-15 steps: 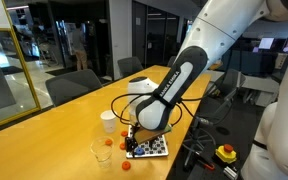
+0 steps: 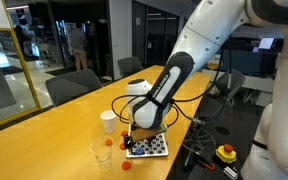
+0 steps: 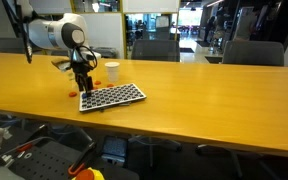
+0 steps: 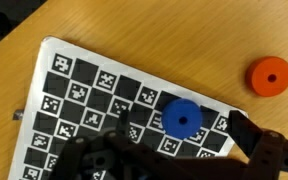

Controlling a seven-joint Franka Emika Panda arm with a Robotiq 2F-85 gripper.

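A black-and-white checkered board (image 4: 79,115) with small printed markers lies on the wooden table. On its squares, close to one edge, rests a blue disc (image 4: 182,118) with a dark centre. My gripper is open above the board, its fingers to either side of the disc in the wrist view, with the disc between them as seen from above. How much height separates fingertips and disc cannot be told. From the side, the gripper (image 3: 81,75) appears over the near-left end of the board (image 3: 114,97).
An orange-red disc (image 4: 270,75) lies on the table just off the board. Another red disc (image 2: 126,166) is near the table edge. A white cup (image 2: 108,121) and a clear glass (image 2: 102,152) stand nearby. Much of the table (image 3: 214,90) is bare.
The arm has shifted slightly and its wrist sits a little lower over the board. The board, cup and glass look unmoved.
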